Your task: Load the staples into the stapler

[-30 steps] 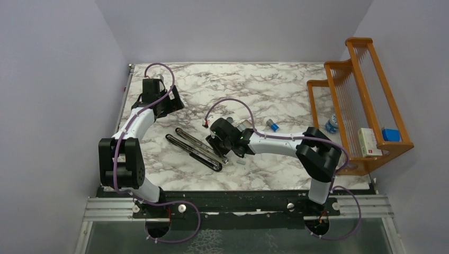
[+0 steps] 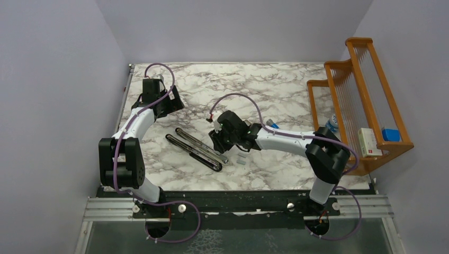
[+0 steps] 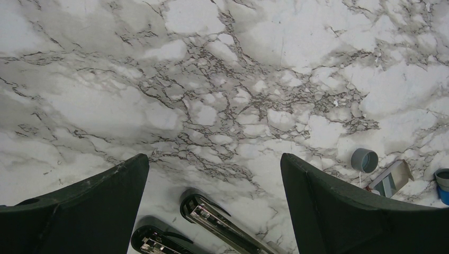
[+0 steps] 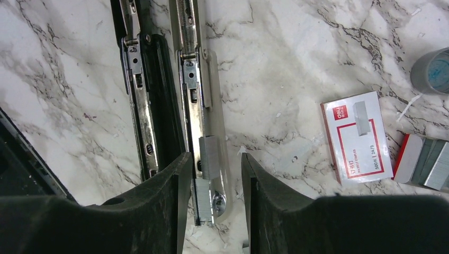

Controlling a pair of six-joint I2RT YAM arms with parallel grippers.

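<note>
Two opened staplers lie side by side, a black one (image 4: 138,100) and a grey one (image 4: 191,106). At the front end of the grey stapler's rail sits a staple strip (image 4: 203,200). A second strip (image 4: 210,157) leans along the rail's right side, just behind it; whether it is seated I cannot tell. Over this end hovers my right gripper, its fingers apart on either side of the strips and not gripping them. Off at the back left, my left gripper is wide open and empty above bare marble.
Right of the staplers lie a white staple box (image 4: 360,140) with a strip on top and an open box (image 4: 423,161). A grey cup (image 4: 431,74) stands behind them. A wooden rack (image 2: 365,100) fills the far right. The back middle is clear.
My right gripper has shifted slightly right from the grey stapler's front end, uncovering more of that end in the top view. The left arm has stayed still.
</note>
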